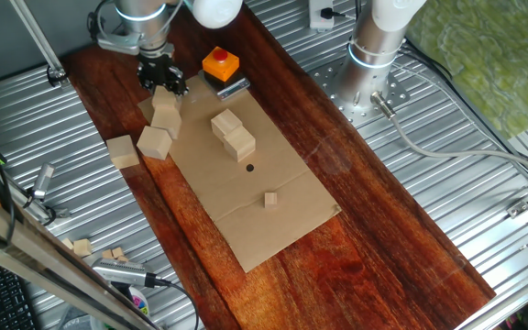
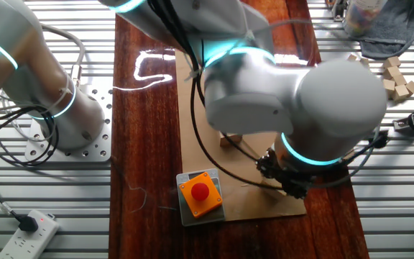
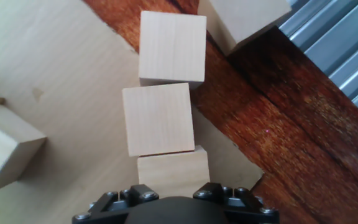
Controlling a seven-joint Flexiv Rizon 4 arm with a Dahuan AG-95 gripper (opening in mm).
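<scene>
My gripper (image 1: 162, 81) is low over the far left end of the table, right beside a row of pale wooden blocks. In the wrist view, the nearest block (image 3: 174, 172) is partly covered by the gripper. Beyond it are a middle block (image 3: 159, 119) and a far block (image 3: 173, 47), roughly in line. The gripper's fingertips are hidden, so whether they touch or hold the nearest block does not show. Another block (image 1: 122, 152) lies at the table's left edge.
Two larger blocks (image 1: 238, 143) sit together on the cardboard sheet (image 1: 246, 229), with a small cube (image 1: 270, 199) farther along. An orange box with a red button (image 1: 220, 63) stands right of my gripper. The near end of the wooden table (image 1: 374, 266) is clear.
</scene>
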